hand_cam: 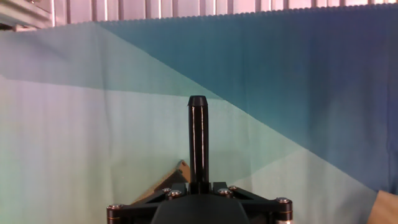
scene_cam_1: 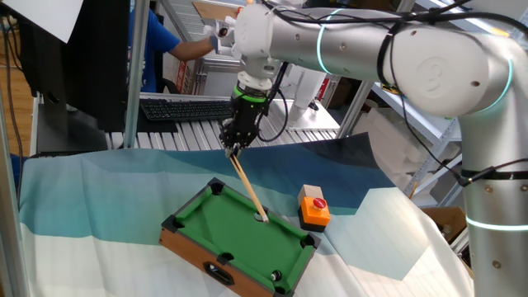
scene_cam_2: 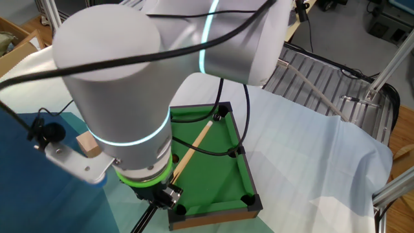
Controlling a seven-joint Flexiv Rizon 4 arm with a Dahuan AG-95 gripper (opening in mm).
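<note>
A small pool table (scene_cam_1: 223, 221) with green felt and wooden sides stands on the cloth. My gripper (scene_cam_1: 232, 152) is above and beyond its far edge, shut on a cue stick (scene_cam_1: 247, 186). The light wooden shaft slants down over the felt, its tip by the far side pocket in exterior view 1. A dark ball (scene_cam_1: 276, 275) with a pale spot rests near a corner pocket; exterior view 2 also shows this ball (scene_cam_2: 217, 117), just past the cue's tip. In the wrist view the cue's black butt (hand_cam: 198, 140) rises between the fingers, while the fingertips are largely hidden.
Beside the pool table sits an orange box with a red button (scene_cam_1: 314, 211), with a wooden block (scene_cam_1: 311, 193) behind it. A keyboard (scene_cam_1: 186, 109) and a monitor lie beyond the cloth, where a person's arm (scene_cam_1: 191, 49) reaches in. Cloth to the right is clear.
</note>
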